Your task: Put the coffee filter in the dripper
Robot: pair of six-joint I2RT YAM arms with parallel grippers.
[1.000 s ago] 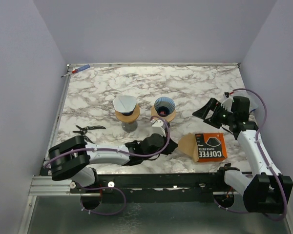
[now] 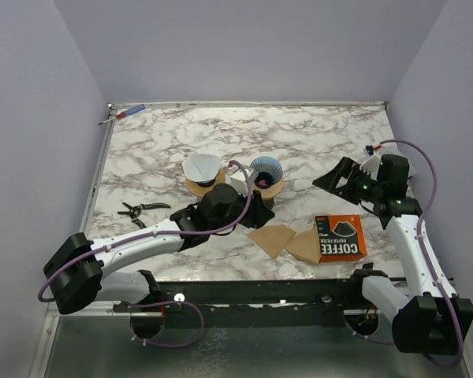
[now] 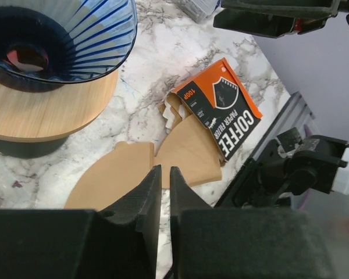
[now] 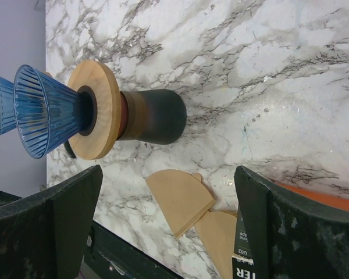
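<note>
A blue ribbed dripper (image 2: 266,165) stands on a wooden ring stand (image 3: 75,110), seen large in the left wrist view. Brown paper filters (image 2: 270,238) (image 3: 183,156) lie fanned on the marble in front of it, beside the orange coffee filter box (image 2: 339,236). My left gripper hangs near the dripper, its fingertips close together with a narrow gap and nothing visible between them. My right gripper stands open at the right, above the area by the box, with nothing between its fingers.
A second stand with a white-lined cone (image 2: 200,168) is left of the dripper. Pliers (image 2: 142,213) lie at the left, a screwdriver (image 2: 122,113) at the back left edge. The back of the table is otherwise clear.
My left gripper has risen and moved back and left, away from the filters toward the dripper, having drawn one filter left off the other and let it lie on the marble. The right arm has shifted slightly.
</note>
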